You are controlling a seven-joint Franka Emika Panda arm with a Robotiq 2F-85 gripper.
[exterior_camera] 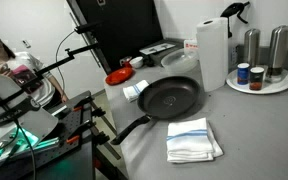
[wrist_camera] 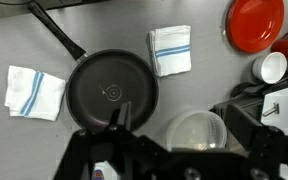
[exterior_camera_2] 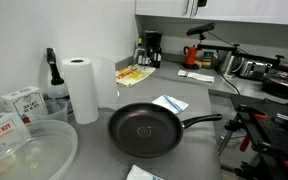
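Note:
A black frying pan (exterior_camera: 171,97) rests on the grey table, its handle reaching toward the near edge; it looks empty in exterior view 2 (exterior_camera_2: 145,128). One folded white towel with blue stripes (exterior_camera: 192,142) lies beside it, and a smaller folded towel (exterior_camera: 134,90) is on its other side. Seen from above in the wrist view, the pan (wrist_camera: 112,88) sits between the two towels (wrist_camera: 34,93) (wrist_camera: 170,50). My gripper stands open over the table, nothing between its fingers. I cannot make it out clearly in the exterior views.
Behind the pan stands a paper towel roll (exterior_camera: 213,55). Near it, a white tray (exterior_camera: 234,86) carries steel shakers and small jars. A clear bowl (exterior_camera_2: 29,150), boxes (exterior_camera_2: 2,132), a red plate (wrist_camera: 252,22) and mugs (wrist_camera: 269,67) stand around. Bare table surrounds the striped towel.

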